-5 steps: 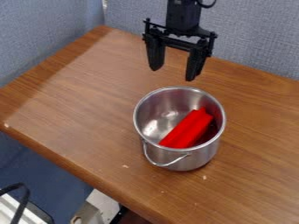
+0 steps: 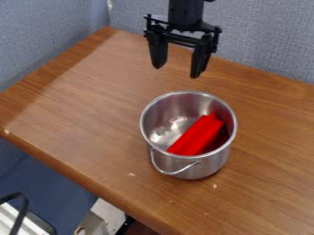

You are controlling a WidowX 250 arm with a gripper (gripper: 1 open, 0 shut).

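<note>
My black gripper (image 2: 179, 56) hangs above the back of the wooden table, open, with nothing between its two fingers. Below and in front of it stands a steel pot (image 2: 161, 123) with a wire handle, holding a red block (image 2: 196, 135) that lies tilted inside.
The wooden table (image 2: 73, 92) is bare around the pot, with free room to the left and right. Padded grey walls (image 2: 276, 37) line the back and left. At the lower left, beyond the table's edge, are a dark cable and some white and metal items.
My gripper has moved a little to the left and slightly up. The pot and the red block have not moved.
</note>
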